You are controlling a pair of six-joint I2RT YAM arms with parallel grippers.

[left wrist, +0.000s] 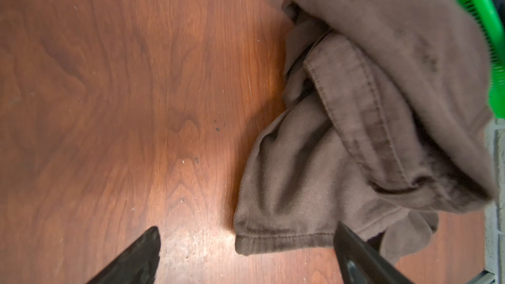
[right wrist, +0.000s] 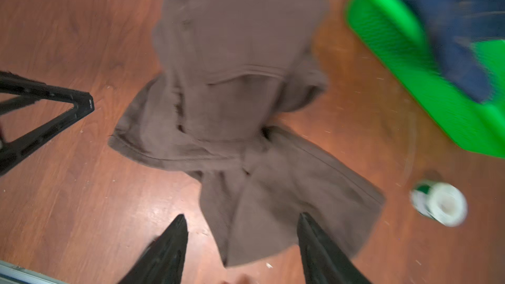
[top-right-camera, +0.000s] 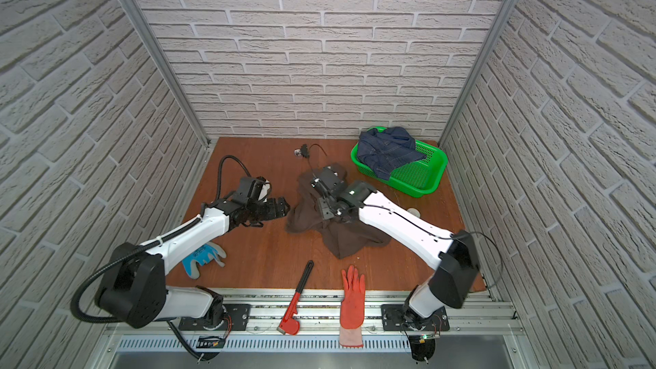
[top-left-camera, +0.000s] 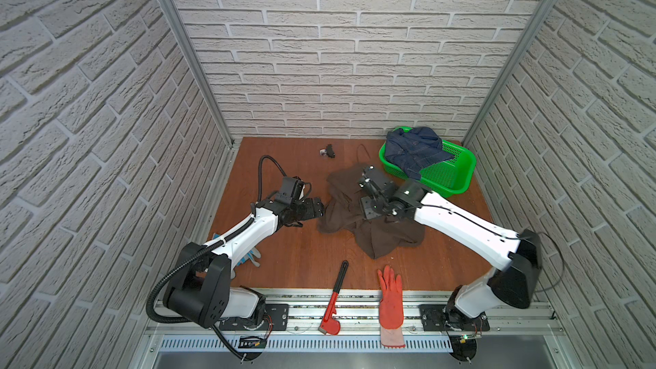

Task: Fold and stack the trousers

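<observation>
Brown trousers (top-left-camera: 382, 233) lie rumpled on the middle of the table, one part spread toward the front right and the rest bunched behind. To their left, my left gripper (top-left-camera: 318, 208) stands open and empty; in the left wrist view a hemmed end of the trousers (left wrist: 294, 199) reaches the gripper's right finger (left wrist: 352, 255). My right gripper (top-left-camera: 367, 209) is above the trousers and hides part of them from the top views. Seen from the right wrist, its fingers (right wrist: 173, 247) are apart with a gap between them, and the brown cloth (right wrist: 299, 199) lies beyond, blurred.
A green basket (top-left-camera: 464, 164) with dark blue cloth (top-left-camera: 417, 147) in it stands at the back right. A red glove (top-left-camera: 391, 300) and a red wrench (top-left-camera: 332, 307) lie at the front edge. A blue glove (top-right-camera: 203, 257) is at the left. The back left of the table has a small black and grey object on it.
</observation>
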